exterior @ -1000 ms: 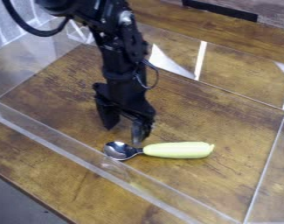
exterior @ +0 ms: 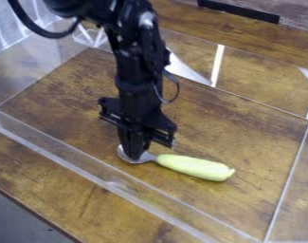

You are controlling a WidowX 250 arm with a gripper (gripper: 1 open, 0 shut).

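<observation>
My black gripper (exterior: pixel 135 142) is low over the wooden surface in the middle, its fingertips down on the head of a metal spoon (exterior: pixel 146 158). The spoon has a thick pale yellow-green handle (exterior: pixel 194 166) pointing right. The gripper looks closed, though its tips partly hide the spoon's bowl; I cannot tell that anything is between them.
Clear low walls (exterior: pixel 123 197) edge the wooden work area (exterior: pixel 62 100). Wood is free to the left of the gripper and to the right beyond it. A dark strip runs along the back at top right.
The gripper has moved down and slightly right onto the spoon's head. The handle's right end has swung a little toward the front.
</observation>
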